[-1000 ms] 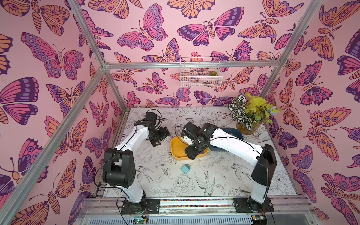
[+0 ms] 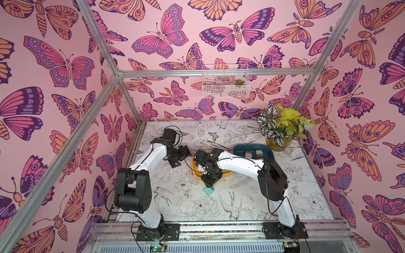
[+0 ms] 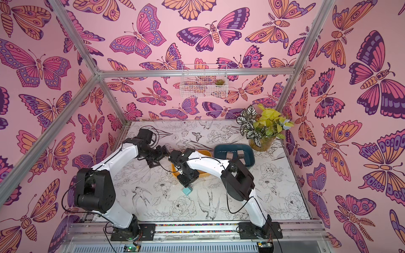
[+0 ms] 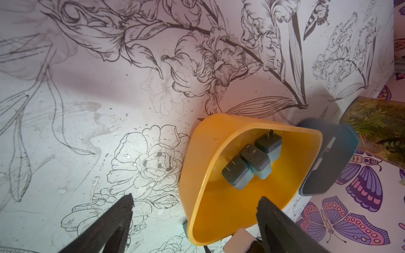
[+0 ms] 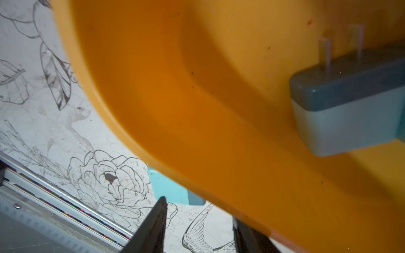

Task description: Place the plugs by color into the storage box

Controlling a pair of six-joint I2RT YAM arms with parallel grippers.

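The orange box (image 4: 202, 168) holds several grey-topped plugs with teal or pale bodies (image 4: 255, 158). A teal plug (image 2: 208, 191) lies on the table in front of it, just under my right gripper (image 2: 210, 181), which hangs low at the box's front wall; in the right wrist view its fingertips (image 5: 160, 206) flank that plug's position, partly hidden by the orange rim, and whether they grip anything is unclear. My left gripper stands open and empty, left of the orange box.
The dark teal box (image 3: 249, 159) with plugs sits right of the orange one. A potted plant (image 2: 280, 130) stands at the back right. The left and front table areas are mostly clear.
My right gripper has moved down, left and toward the front, from over the orange box to beside the teal plug. The left arm has shifted only slightly.
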